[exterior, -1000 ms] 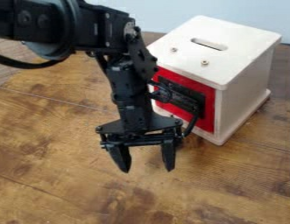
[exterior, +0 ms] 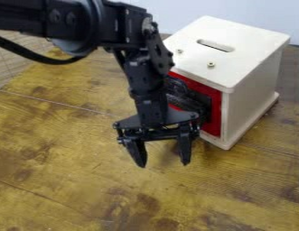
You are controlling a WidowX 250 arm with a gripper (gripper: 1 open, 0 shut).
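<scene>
My black gripper (exterior: pixel 163 153) hangs over the wooden floor in the middle of the view, pointing down, its two fingers apart with nothing between them. Just behind it stands a white box (exterior: pixel 248 81) with a slot and two small knobs on top. Its front has a red panel (exterior: pixel 214 121) with a black fitting, partly hidden by my arm.
The wooden surface (exterior: pixel 79 180) is clear to the left and front. A pale wall runs along the back, and a tiled or mesh strip (exterior: pixel 13 63) shows at the far left.
Over the last second my gripper has shifted slightly to the right. Its fingers stay apart. The box looks unmoved.
</scene>
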